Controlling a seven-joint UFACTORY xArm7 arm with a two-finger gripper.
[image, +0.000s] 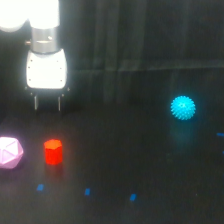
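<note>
A white robot arm hangs at the top left, its gripper (47, 101) pointing down with two thin dark fingers set apart and nothing between them. Below it a red block (53, 151) rests on the dark table. A pink faceted ball (9, 152) lies to the left of the block, at the image's edge. A bright cyan spiky ball (183, 108) sits on the right side.
The dark table (120, 170) is mostly bare between the red block and the cyan ball, with small blue marks along the front and at the right. A dark curtain-like backdrop fills the back.
</note>
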